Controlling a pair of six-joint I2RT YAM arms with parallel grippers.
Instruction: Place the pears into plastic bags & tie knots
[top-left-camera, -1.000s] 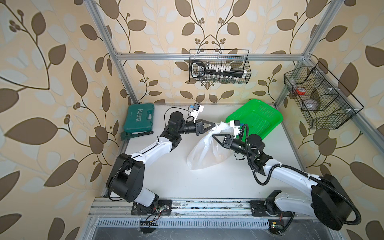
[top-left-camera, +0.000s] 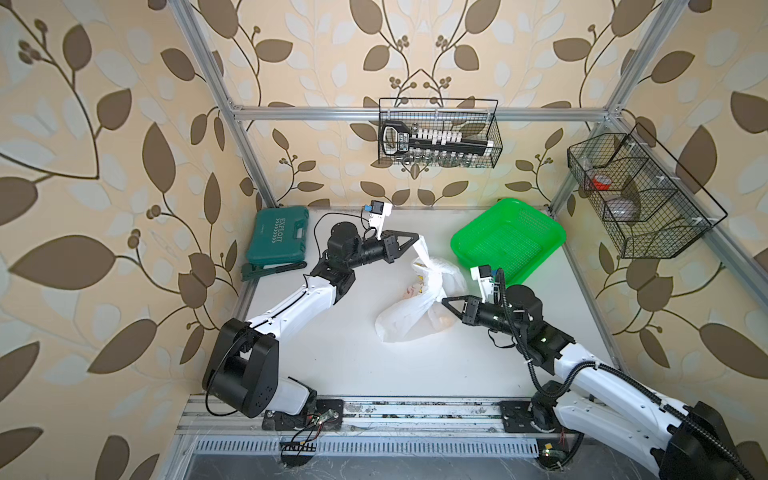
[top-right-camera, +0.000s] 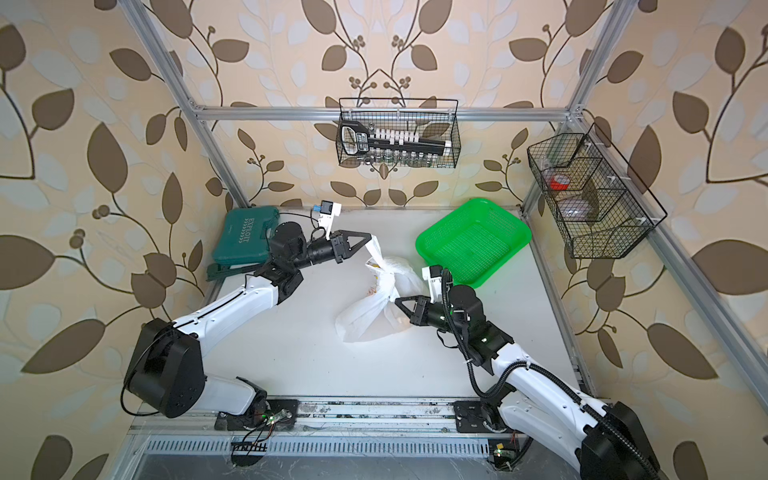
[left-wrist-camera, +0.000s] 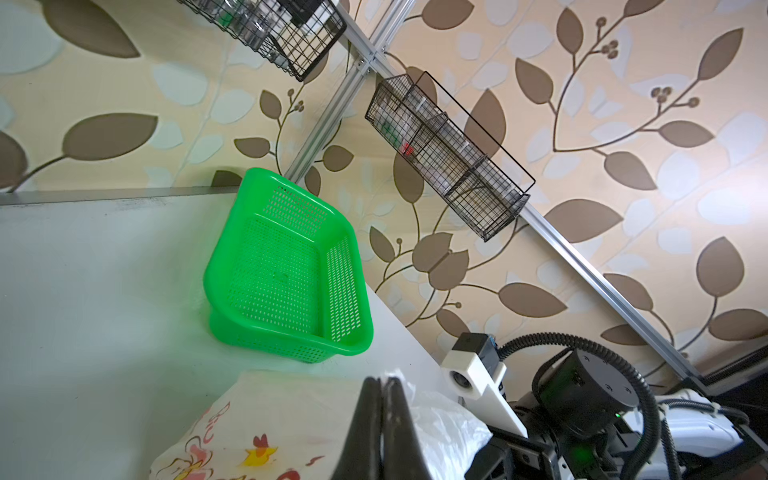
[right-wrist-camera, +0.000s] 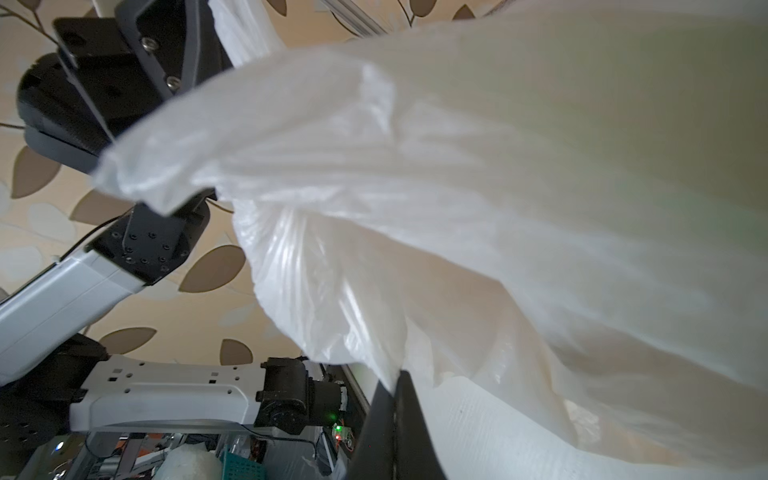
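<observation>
A white plastic bag with a printed pattern lies in the middle of the table, its top drawn up in a twisted strand. My left gripper is shut at the upper end of that strand, raised above the bag. My right gripper is shut lower on the bag's right side; in the right wrist view a thin fold of plastic runs into its fingertips. No pear is clearly visible; the bag's contents are hidden.
A green basket sits at the back right, close to the bag. A teal case lies at the back left. Wire baskets hang on the back and right rails. The front of the table is clear.
My left gripper has risen and drawn up the bag's top. My right gripper has moved down and toward the front right, stretching the bag between the two.
</observation>
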